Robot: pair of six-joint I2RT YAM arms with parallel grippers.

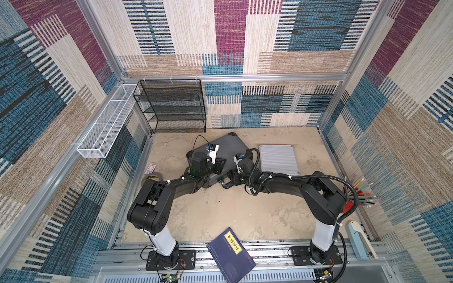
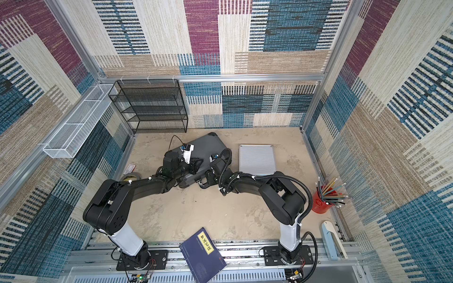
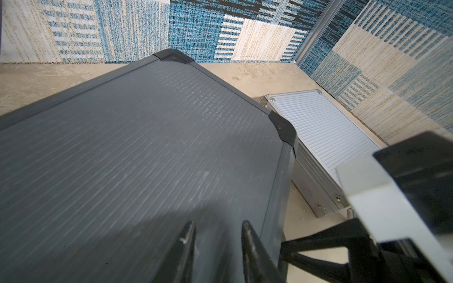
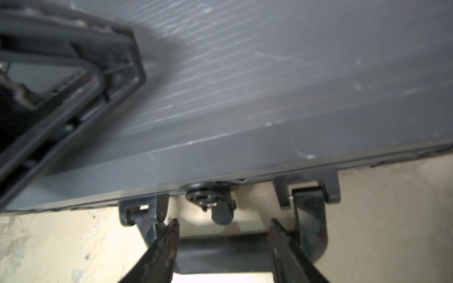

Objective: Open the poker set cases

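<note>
A dark grey case (image 1: pixel 227 146) lies closed and at an angle on the table; a silver case (image 1: pixel 277 158) lies to its right. My left gripper is over the grey case's lid, fingertips apart, nothing between them. My right gripper is at the case's front edge, open, its fingers either side of the central latch (image 4: pixel 220 212) and over the black handle (image 4: pixel 212 254).
A black wire rack (image 1: pixel 169 108) and white basket (image 1: pixel 106 122) are at the back left. A red pen cup (image 2: pixel 320 202) stands at the right, a blue book (image 1: pixel 226 254) at the front. The front middle is taken up by the blue book.
</note>
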